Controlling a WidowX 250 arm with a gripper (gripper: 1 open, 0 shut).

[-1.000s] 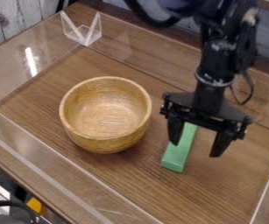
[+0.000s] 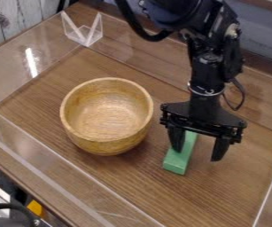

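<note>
My black gripper stands open over a long green block lying on the wooden table. The block's upper end is under the left finger, and its lower part is in clear view. A large round tan bowl sits to the left of the gripper. Whether the left finger touches the block cannot be told.
A clear plastic holder stands at the top left, near the table's edge. The table is bare at the lower right. Black cables lie at the bottom left corner.
The gripper has come down lower over the table and the upper end of the green block since about a second ago. The bowl and block are in about the same places.
</note>
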